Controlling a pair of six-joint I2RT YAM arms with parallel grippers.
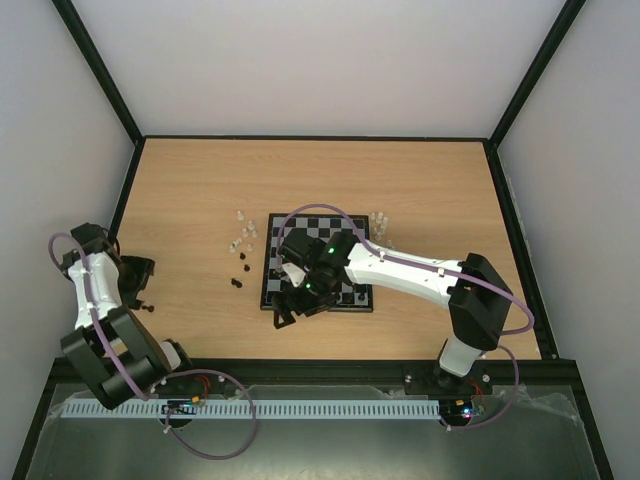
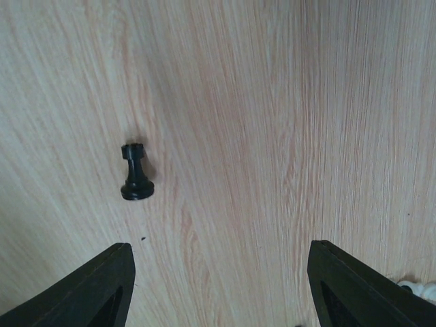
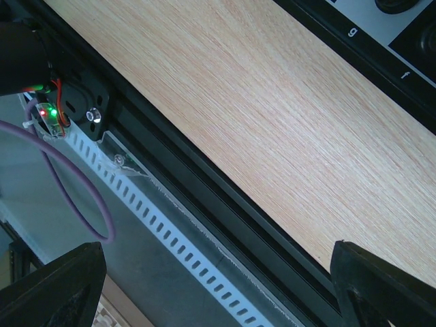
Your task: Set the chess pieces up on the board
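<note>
A black rook (image 2: 137, 172) lies on its side on the wood, left of centre in the left wrist view. My left gripper is open above the table with nothing between its fingers; from above, it is at the far left edge with the rook (image 1: 148, 307) just beside it. The chessboard (image 1: 310, 225) is partly covered by my right arm. My right gripper is open and empty over the chessboard's front edge. In the right wrist view, a black piece (image 3: 397, 4) stands on the board's near row.
White pieces (image 1: 248, 230) lie loose left of the board, and more white pieces (image 1: 380, 222) stand at its right side. Several black pieces (image 1: 236, 283) are scattered left of the board. The back of the table (image 1: 310, 170) is clear.
</note>
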